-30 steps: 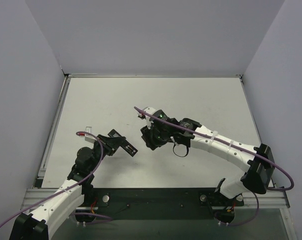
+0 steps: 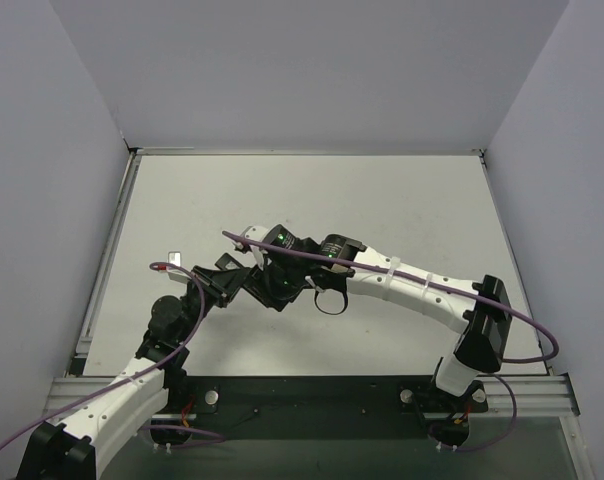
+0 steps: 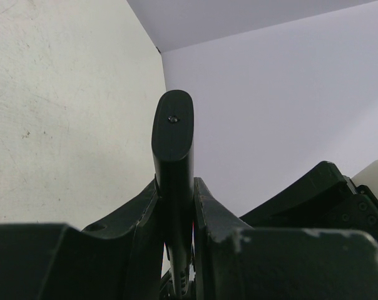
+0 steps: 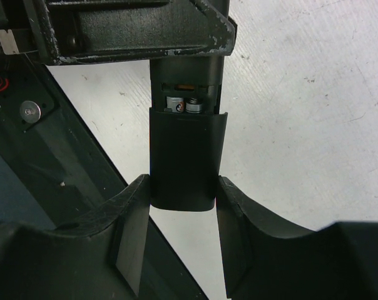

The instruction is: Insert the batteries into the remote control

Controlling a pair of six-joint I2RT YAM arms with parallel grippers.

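The black remote control [image 3: 173, 144] is held edge-on by my left gripper. In the right wrist view its open compartment shows two battery ends [image 4: 193, 105] beside a black cover [image 4: 186, 156] across its end. My right gripper is shut on that cover end. The left gripper's body crosses the remote above the compartment. In the top view both grippers meet at the left of centre, partly hiding the remote [image 2: 229, 262].
The white table [image 2: 382, 200] is otherwise clear, with grey walls around it. A dark rail [image 2: 302, 400] with wires runs along the near edge.
My right gripper has moved left to the remote's end and is now holding the loose battery cover against it. The left arm has barely moved.
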